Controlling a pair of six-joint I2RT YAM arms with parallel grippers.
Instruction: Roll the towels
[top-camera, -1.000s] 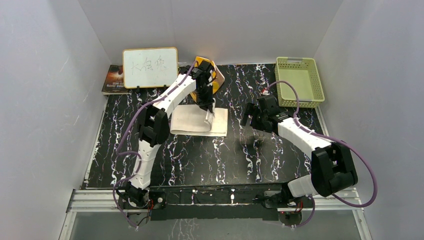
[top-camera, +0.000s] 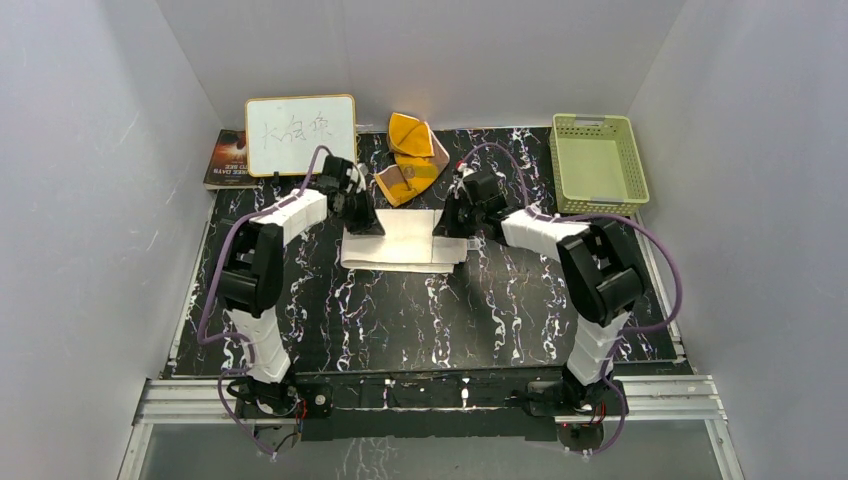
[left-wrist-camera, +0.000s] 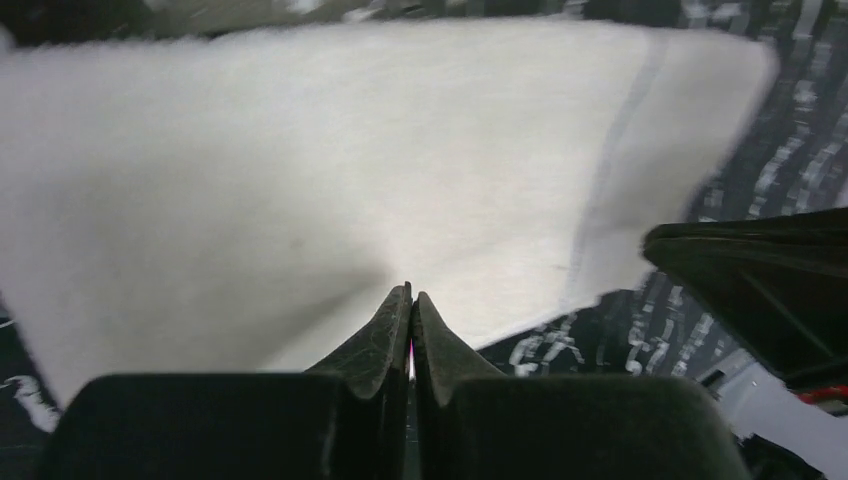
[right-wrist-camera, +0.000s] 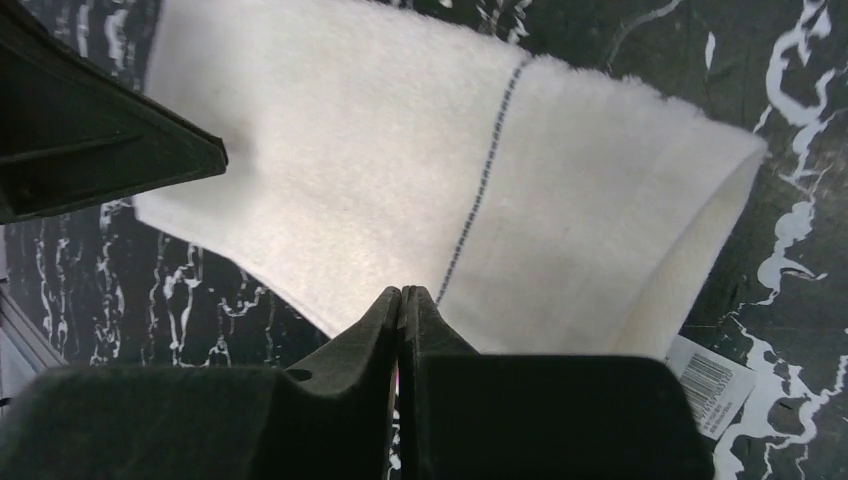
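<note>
A white towel (top-camera: 405, 240) lies folded in a flat rectangle at mid-table, its right part crossed by a thin dark stripe. In the top view my left gripper (top-camera: 378, 230) is over the towel's left part. The left wrist view shows the left gripper shut with nothing visible between its fingertips, the towel (left-wrist-camera: 330, 180) spread beyond them. Over the right part, near the stripe, is my right gripper (top-camera: 438, 234). In the right wrist view the right gripper is shut too, nothing showing between its tips; the towel (right-wrist-camera: 370, 150) has a loose folded right edge.
Behind the white towel lies a crumpled orange and brown towel (top-camera: 415, 150). A green basket (top-camera: 640, 185) stands empty at the back right. A whiteboard (top-camera: 300, 130) and a book (top-camera: 228, 160) sit at the back left. The table's front is clear.
My left gripper has let go of the towel's lifted right flap, which now lies flat, and has moved left, shutting. The right gripper has come left over the towel and shut.
</note>
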